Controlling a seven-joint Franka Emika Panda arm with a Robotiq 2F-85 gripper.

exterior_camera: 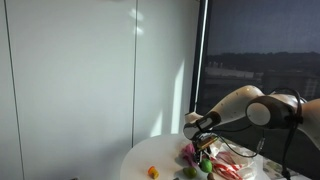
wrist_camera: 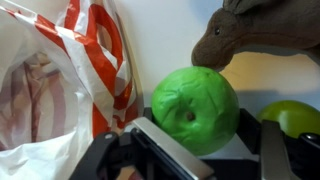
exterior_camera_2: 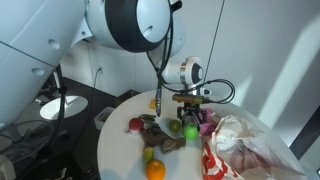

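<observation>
In the wrist view a bright green round fruit [wrist_camera: 195,110] is held between my gripper's fingers. Exterior view 2 has the gripper [exterior_camera_2: 190,108] pointing down directly over that green fruit [exterior_camera_2: 191,130]. The fruit hides part of the space between the fingers. A second, yellower green fruit [wrist_camera: 292,117] lies on the right in the wrist view, beside a brown plush toy [wrist_camera: 258,40].
The red-and-white plastic bag [exterior_camera_2: 245,145] is close to the gripper. An orange [exterior_camera_2: 155,170], a red fruit [exterior_camera_2: 135,124] and a purple item [exterior_camera_2: 208,122] also lie on the white table [exterior_camera_2: 112,150]. Some bare table shows at its left side.
</observation>
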